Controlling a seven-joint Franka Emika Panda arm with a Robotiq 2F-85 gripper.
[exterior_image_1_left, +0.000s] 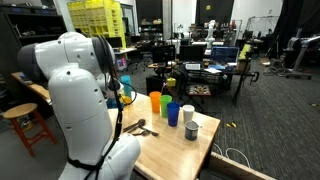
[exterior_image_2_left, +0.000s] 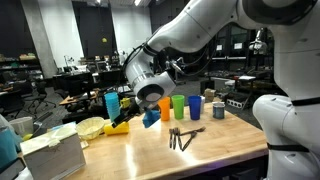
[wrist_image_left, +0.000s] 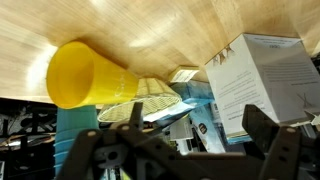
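Observation:
My gripper is open, with nothing held between its fingers. In the wrist view a yellow cup (wrist_image_left: 85, 75) lies on its side at the left, and a woven basket (wrist_image_left: 150, 98) shows partly behind the fingers. From the second exterior view, the gripper (exterior_image_2_left: 140, 111) hangs above the table, close to the yellow cup (exterior_image_2_left: 117, 128) and the teal cups (exterior_image_2_left: 112, 104). That basket (exterior_image_2_left: 90, 129) sits just left of the yellow cup. A white box (exterior_image_2_left: 55, 158) stands nearer the left edge; the wrist view shows a printed white box (wrist_image_left: 262, 80) at the right.
Orange (exterior_image_1_left: 155, 101), green (exterior_image_1_left: 166, 104), blue (exterior_image_1_left: 173, 115) and white (exterior_image_1_left: 188, 114) cups stand along the table, with a grey mug (exterior_image_1_left: 191, 131) beside them. Dark utensils (exterior_image_2_left: 184, 137) lie mid-table. The table's near part (exterior_image_1_left: 175, 160) is bare.

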